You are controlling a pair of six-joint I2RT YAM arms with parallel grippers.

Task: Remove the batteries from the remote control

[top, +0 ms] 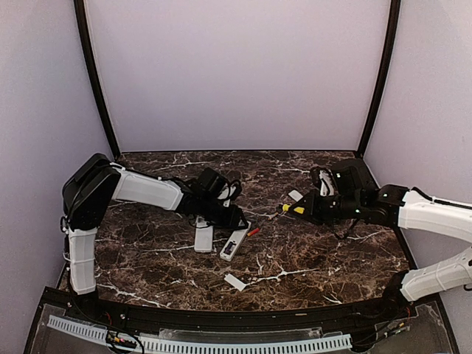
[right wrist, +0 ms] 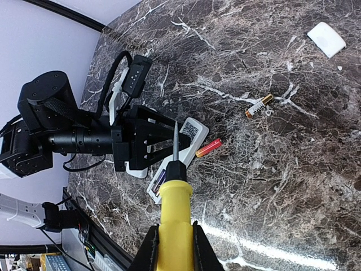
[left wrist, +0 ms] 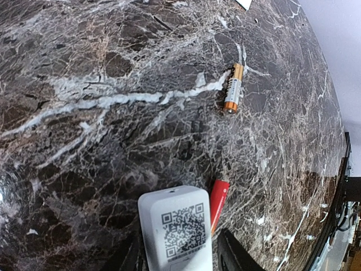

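Note:
The white remote control [top: 234, 243] lies face down with a QR code at its far end. A dark compartment [right wrist: 159, 183] is open at its near end; what is inside is hard to make out. My left gripper is at the QR end, its fingers apart on either side of the remote. Beside that end, on the marble, rests a red battery [right wrist: 209, 147]. Farther off lies an orange-and-white battery [left wrist: 233, 88]. My right gripper is shut on a yellow screwdriver [right wrist: 175, 203], its pointed metal tip facing away from the fingers, above the table.
Left of the remote sits another white object [top: 203, 240], partly under the left arm. A small white piece [top: 236, 282] lies near the front, another white piece [right wrist: 327, 39] at the back right. Bare marble [top: 317, 265] spreads over the right front.

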